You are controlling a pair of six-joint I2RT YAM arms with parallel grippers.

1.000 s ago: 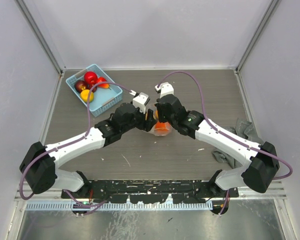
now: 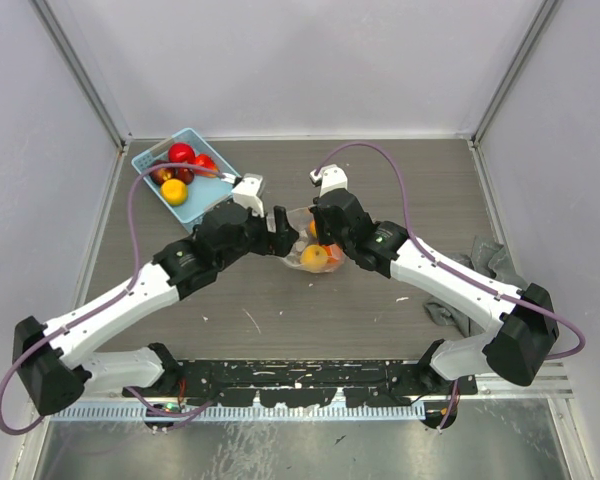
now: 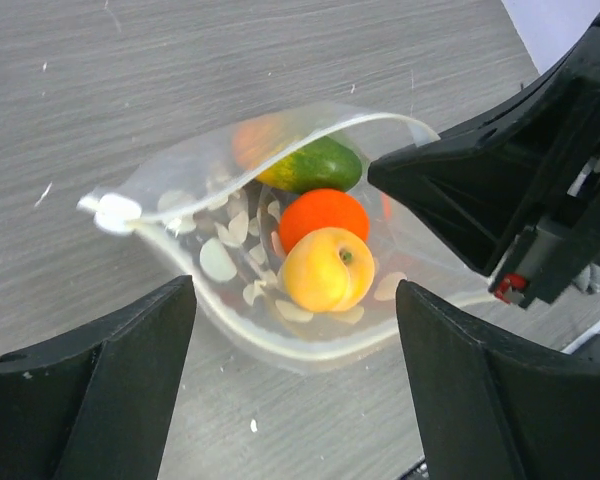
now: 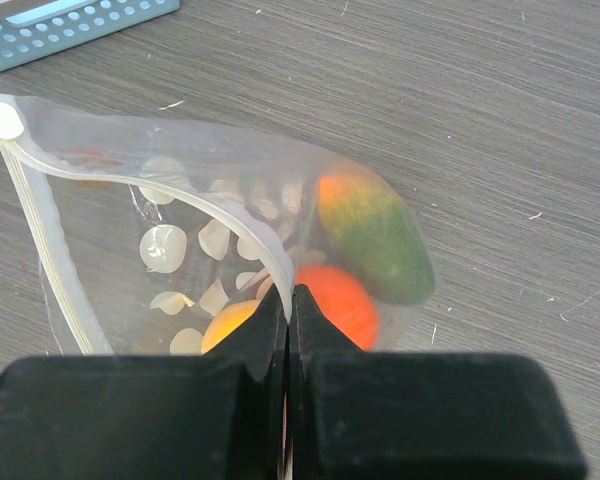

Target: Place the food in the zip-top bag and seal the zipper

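A clear zip top bag (image 3: 235,330) stands with its mouth held apart on the table. Inside it lie a yellow-orange peach (image 3: 325,270), a red-orange fruit (image 3: 323,215) and a green-and-orange mango-like fruit (image 4: 375,240). My right gripper is shut on the bag's rim, the film running up from between its fingertips. My left gripper is open above the bag on its left side, nothing between its fingers. The bag's white slider (image 3: 115,210) sits at the left corner of the mouth.
A blue basket (image 2: 218,205) at the back left holds several more items of food, red, dark and yellow-orange. Grey cloth (image 2: 490,262) lies at the right. The table's front and back middle are clear.
My left gripper has drawn away to the left from the right one, leaving the peach visible in the bag. The right arm has stayed still.
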